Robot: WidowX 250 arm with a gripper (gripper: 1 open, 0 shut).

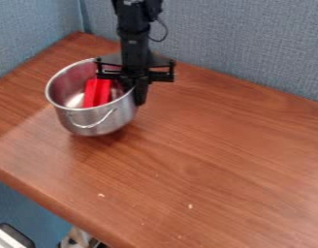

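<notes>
A steel pot (84,116) with a wire handle is at the left part of the wooden table, with red pieces (97,91) inside it. My black gripper (133,89) is at the pot's right rim, its fingers reaching down at that side. It looks shut; whether the thin rim is between the fingers is hard to tell.
The wooden table (227,165) is clear to the right and front. Padded blue-grey walls (252,48) border it at the back and left. A white and black object (12,239) lies beyond the table at the lower left.
</notes>
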